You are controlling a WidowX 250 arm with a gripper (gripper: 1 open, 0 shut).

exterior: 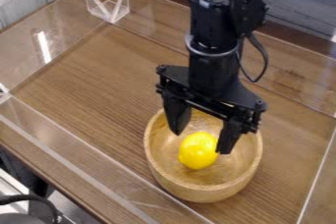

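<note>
My black gripper [199,116] hangs from the top centre over a tan bowl [237,185], its two fingers spread open on either side. Below them, inside the bowl, lies a yellow oval object [199,150]. The gripper's tips are above it, with nothing seen held between them.
The wooden table [92,90] is mostly clear to the left. A small clear wire-like holder [108,2] stands at the back left, and a dark cable shows at the bottom left corner. Raised edges border the table at the back and left.
</note>
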